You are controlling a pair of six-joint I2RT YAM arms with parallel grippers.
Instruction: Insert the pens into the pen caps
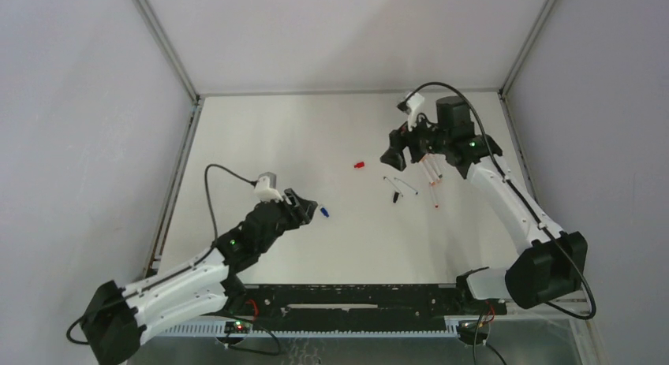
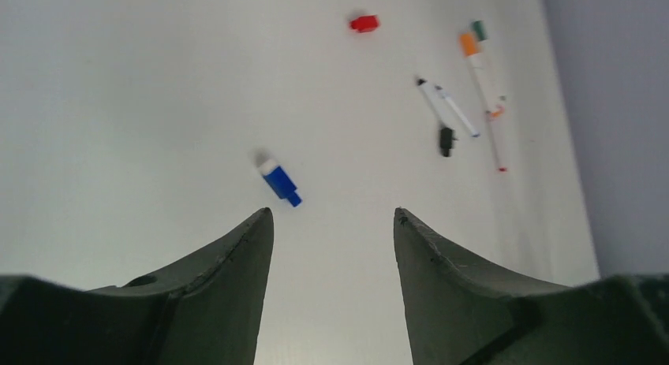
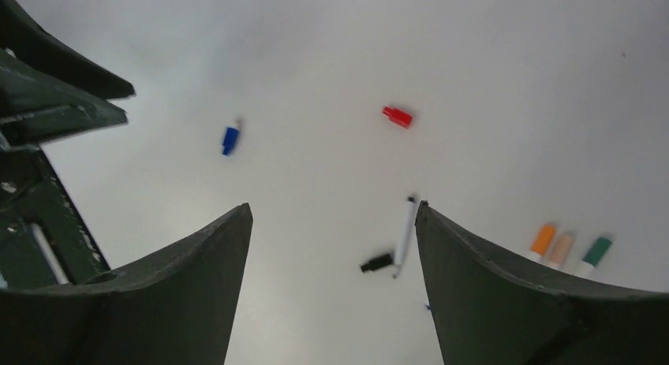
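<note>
My left gripper is open and empty above the table, with a blue cap point(image 2: 278, 182) lying just beyond it; a white piece at the cap's end is too small to tell. My right gripper is open, raised over the right side. A red cap point(image 3: 398, 117) lies at the middle back. A black cap point(image 3: 377, 262) lies beside thin white pens point(image 3: 404, 235). Pens with orange point(image 3: 543, 239), peach point(image 3: 562, 247) and green point(image 3: 598, 250) ends lie farther right, partly under the right arm in the top view.
The white table point(image 1: 268, 136) is otherwise clear across its left and back. Side walls and frame rails border it, with a black rail point(image 1: 363, 294) along the front edge.
</note>
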